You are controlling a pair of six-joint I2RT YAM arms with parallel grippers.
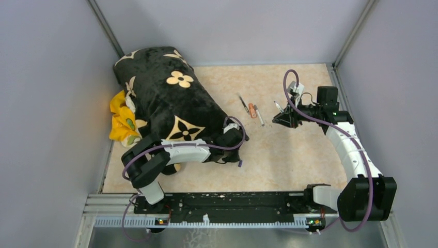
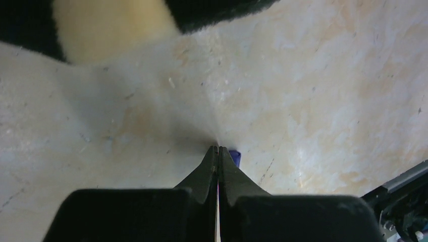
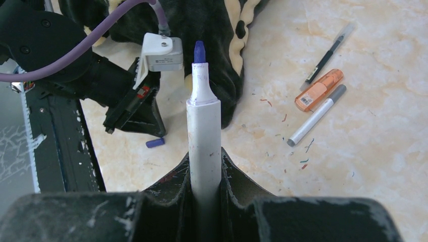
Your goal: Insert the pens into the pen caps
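The blue pen cap [image 3: 155, 142] lies on the table just past the tips of my left gripper. Those fingers are shut with nothing between them, and only one end of the cap shows beyond them in the left wrist view. In the right wrist view a white marker [image 3: 204, 126] with a bare blue tip stands upright, my right gripper shut on its body. A grey-capped white marker [image 3: 318, 115], an orange highlighter [image 3: 319, 90] and a black pen [image 3: 327, 58] lie together farther back on the table.
A dark plush blanket [image 1: 155, 93] with beige flowers covers the left side, close to the left arm. A yellow bag [image 1: 124, 120] sits at its edge. Open table [image 1: 294, 160] stretches between the arms.
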